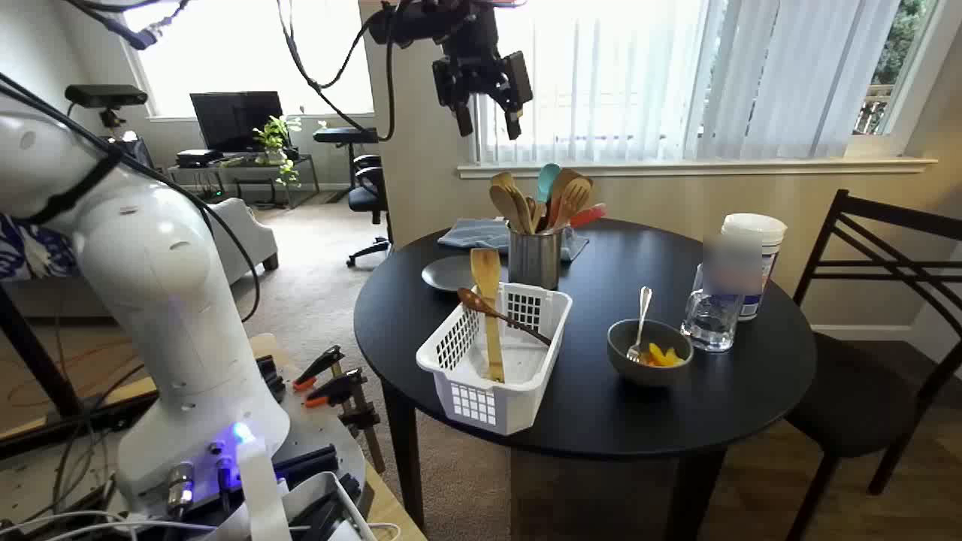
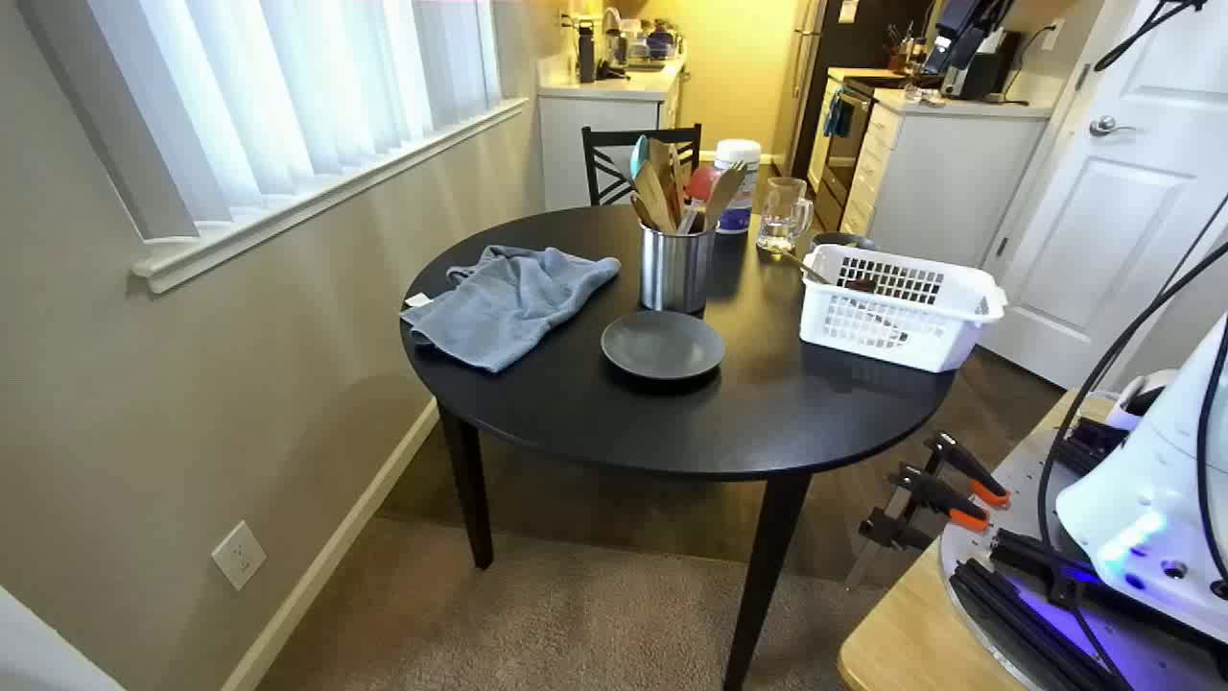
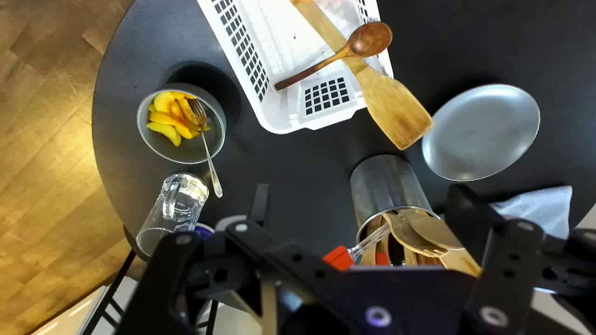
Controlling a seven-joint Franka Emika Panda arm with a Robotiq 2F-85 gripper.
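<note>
High over the back of the round black table, my gripper (image 1: 489, 129) hangs open with nothing between its fingers. Below it stands a steel canister (image 1: 534, 258) packed with wooden and coloured utensils. A white basket (image 1: 532, 397) sits at the table's near side, holding a wooden spatula (image 1: 486, 270) and a dark wooden spoon (image 3: 371, 39) that lean over its rim. To the right in the first exterior view, a grey bowl (image 1: 651, 371) contains yellow-orange slices (image 3: 171, 117) and a fork (image 3: 208, 159). The wrist view shows the canister (image 3: 385, 187) under the fingers.
Beside the bowl are a clear glass mug (image 1: 709, 324) and a white tub (image 1: 755, 230). A grey plate (image 2: 663, 345) and a crumpled blue-grey cloth (image 2: 507, 301) lie near the canister. Bare black tabletop (image 2: 576, 409) extends along the plate's side.
</note>
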